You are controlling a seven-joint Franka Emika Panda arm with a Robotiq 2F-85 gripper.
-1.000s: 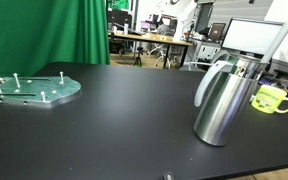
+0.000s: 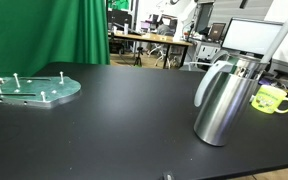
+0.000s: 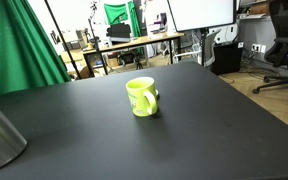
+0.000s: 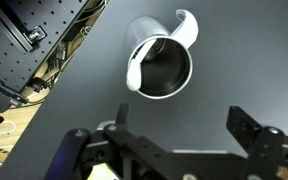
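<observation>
A shiny metal pitcher [image 2: 220, 108] stands upright on the dark table, a pale-handled utensil [image 2: 278, 40] leaning out of its top. Its open mouth and curved handle [image 4: 187, 29] show from above in the wrist view, with the white utensil end [image 4: 134, 76] over the rim. A yellow-green mug [image 3: 142, 96] stands upright on the table, apart from the pitcher. My gripper is open above the table, its dark fingers spread wide and nothing visible between them. The pitcher lies ahead of the fingers, not between them. Exterior view 1 shows the gripper's fingertips at its top right edge.
A green board with upright pegs [image 2: 32, 91] lies at the table's left edge. Between it and the pitcher the tabletop [image 2: 124, 115] is bare. A perforated metal plate and cables [image 4: 34, 40] border the table in the wrist view.
</observation>
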